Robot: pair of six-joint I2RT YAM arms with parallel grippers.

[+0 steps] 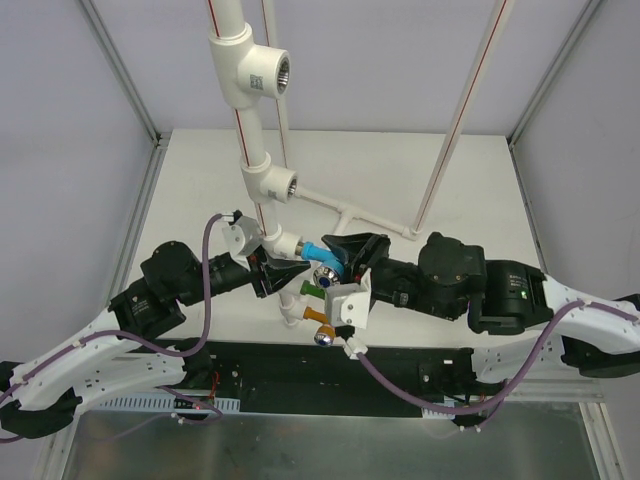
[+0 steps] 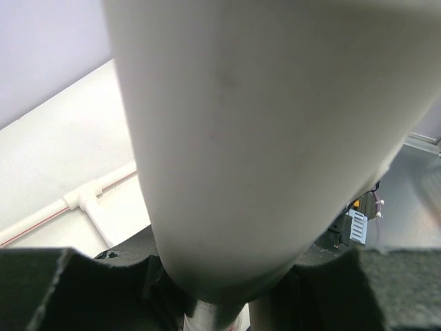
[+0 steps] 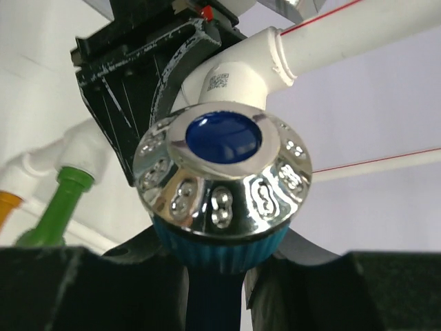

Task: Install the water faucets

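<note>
In the top view, the blue faucet [image 1: 320, 255] has its inner end at the side opening of a white fitting [image 1: 281, 243]. How deep its thread sits is hidden. Its chrome handle with a blue cap [image 3: 224, 138] fills the middle of the right wrist view. My right gripper has its fingers on both sides of the faucet's blue body; whether both press on it is unclear. Just beneath that fitting, my left gripper [image 1: 280, 272] is shut on the white pipe [image 2: 255, 138]. A green faucet [image 3: 56, 207] and an orange faucet [image 1: 318, 317] sit lower on the pipe.
Higher up, the pipe has two threaded side openings, on a large tee [image 1: 262, 72] and a smaller tee [image 1: 278, 184]. Thin white pipes [image 1: 350, 212] run behind. Both grippers work close together, with the left one's black fingers [image 3: 117, 103] beside the faucet's handle.
</note>
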